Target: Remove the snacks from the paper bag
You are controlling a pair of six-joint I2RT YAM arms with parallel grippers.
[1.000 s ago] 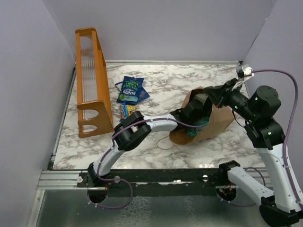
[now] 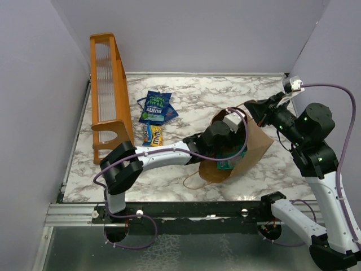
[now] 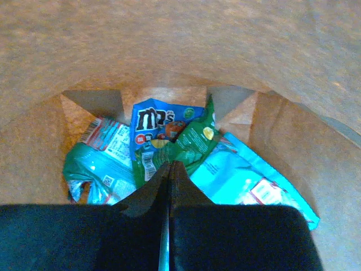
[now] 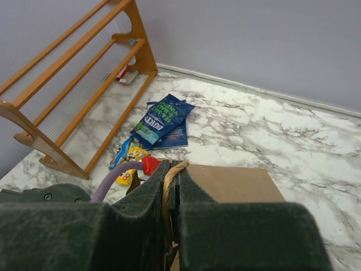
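The brown paper bag [image 2: 258, 151] lies tilted on the table, its opening facing left. My left gripper is at that opening, shut with nothing visible between its fingers. Inside the bag lie a blue M&M's packet [image 3: 151, 121], a green packet [image 3: 194, 140], a teal packet [image 3: 93, 169] and a light blue packet [image 3: 248, 175]. My right gripper is shut on the bag's twisted handle [image 4: 167, 195] at the bag's upper side. Outside the bag are dark blue Burts packets [image 2: 155, 107] and a yellow packet [image 2: 152, 135].
A wooden rack [image 2: 107, 93] stands along the left side, near the packets on the table. Bare marble tabletop [image 2: 197, 93] stretches behind the bag. Walls close off the back and both sides.
My left gripper closed among the packets inside the paper bag but caught none of them. The left arm has drawn back leftward, its elbow swinging left and its gripper moving toward the bag's mouth. The bag's opening has shifted slightly left. The right arm has barely moved.
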